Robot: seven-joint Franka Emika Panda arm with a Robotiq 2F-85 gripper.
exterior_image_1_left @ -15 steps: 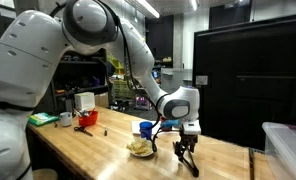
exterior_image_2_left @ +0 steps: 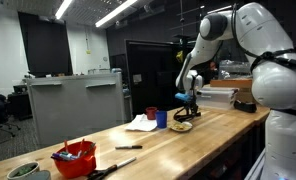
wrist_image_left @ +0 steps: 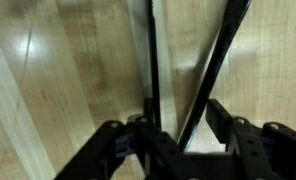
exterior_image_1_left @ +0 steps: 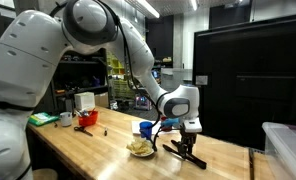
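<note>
A long black tool (exterior_image_1_left: 194, 160), which looks like tongs, lies over the wooden table below the wrist. Two dark, narrow arms of these tongs (wrist_image_left: 210, 70) run up the wrist view, wider apart toward the top. My gripper has its fingers on either side of the two arms, with the tool between them. In exterior view 1 the gripper (exterior_image_1_left: 186, 140) points straight down at the tongs. Whether the tool is clear of the tabletop cannot be told.
A plate of yellowish food (exterior_image_1_left: 140, 147) and a blue cup (exterior_image_1_left: 146, 129) stand left of the gripper. Farther left is a red basket (exterior_image_1_left: 87, 117). A translucent bin (exterior_image_1_left: 286, 148) sits at the right edge. Open table lies in front.
Over the last second the black tool has turned under the gripper. Its ends now reach farther left and right in exterior view 1. The arm has barely moved.
</note>
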